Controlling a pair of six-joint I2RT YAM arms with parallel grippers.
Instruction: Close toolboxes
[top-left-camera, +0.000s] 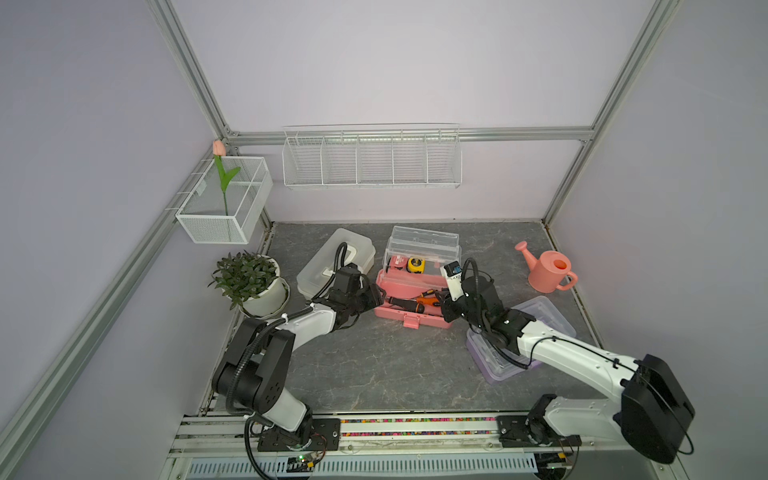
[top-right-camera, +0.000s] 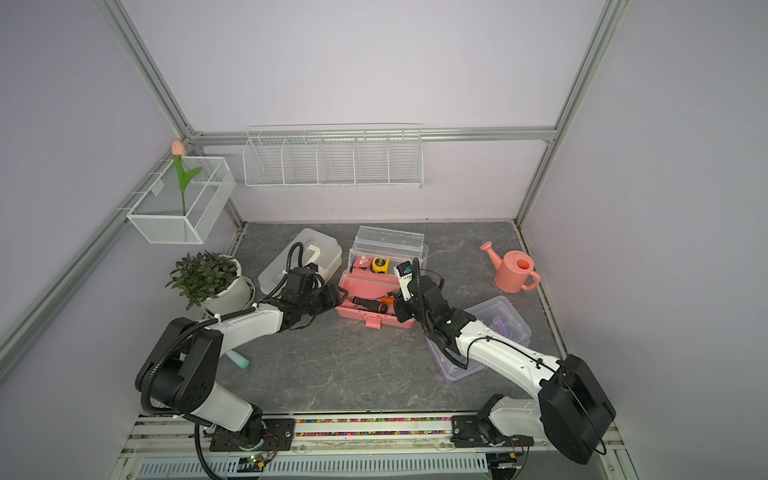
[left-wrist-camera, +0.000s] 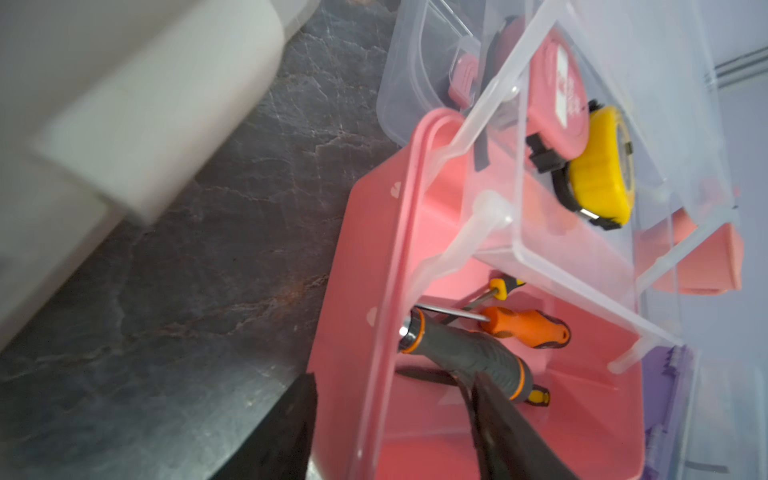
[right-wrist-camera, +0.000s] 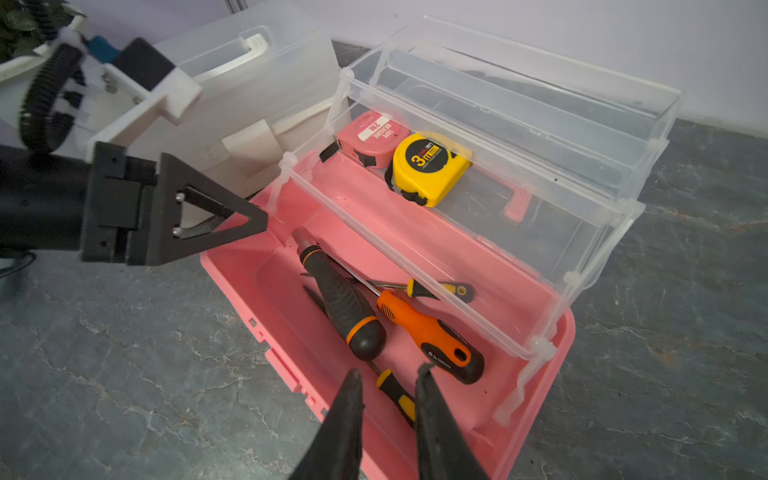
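The pink toolbox (top-left-camera: 412, 314) stands open mid-table, with screwdrivers (right-wrist-camera: 428, 336) inside. Its raised clear tray and lid (right-wrist-camera: 520, 112) hold a pink tape measure (right-wrist-camera: 372, 136) and a yellow one (right-wrist-camera: 428, 168). My left gripper is at the box's left end, fingers apart on either side of the pink wall's rim in the left wrist view. My right gripper is over the box's right front part, its fingertips apart with nothing clearly between them. A white toolbox (top-right-camera: 284, 268) stands left, and a closed purple-clear box (top-left-camera: 544, 320) lies at the right.
A potted plant (top-left-camera: 248, 280) stands at the left, a pink watering can (top-left-camera: 548, 272) at the back right. Wire baskets (top-left-camera: 372, 160) hang on the walls. The front middle of the table is bare.
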